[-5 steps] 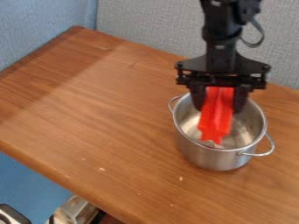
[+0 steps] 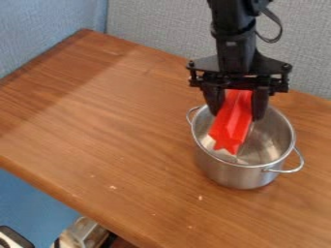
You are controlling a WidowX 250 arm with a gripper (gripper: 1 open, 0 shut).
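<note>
The black gripper points down over a steel pot with two side handles on the wooden table. It is shut on a bright red object, which hangs from the fingers into the pot's opening. Whether the red object touches the pot's inside cannot be told.
The wooden table is clear to the left of the pot. Grey padded walls stand at the back and left. A metal fixture sits off the table's edge at the bottom left.
The gripper has moved left and a little upward with the red object, which now hangs nearer the pot's left side.
</note>
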